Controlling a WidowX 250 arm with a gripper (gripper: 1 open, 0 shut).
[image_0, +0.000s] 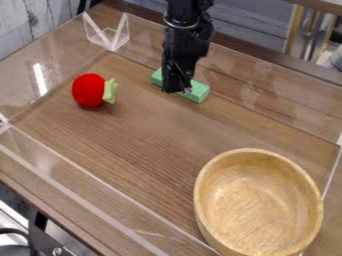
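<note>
My black gripper (181, 83) is over a green block (195, 92) near the back middle of the wooden table, its fingertips low against the block's near left part. The fingers look close together; whether anything is between them is hard to see. A red ball-like object (90, 90) with a pale green piece on its right side lies to the left.
A large tan bowl (258, 206) takes up the front right. A clear, angular plastic piece (110, 32) stands at the back left. The table's middle and right back are open, and a dark cable lies at the lower left edge.
</note>
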